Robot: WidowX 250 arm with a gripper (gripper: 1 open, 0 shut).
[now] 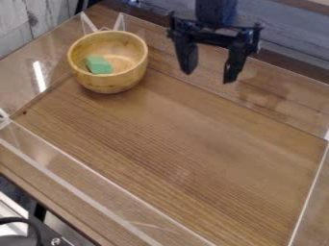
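A yellow bowl (pixel 122 85) sits at the upper left of the wooden table (pixel 180 163), with a small green block (pixel 99 64) inside against its left part. My black gripper (pixel 213 56) hangs at the upper middle, right of the bowl, its two fingers spread open with nothing seen between them.
Pale walls edge the table at the back and sides. The middle, front and right of the table are clear. Dark cables lie at the lower left corner.
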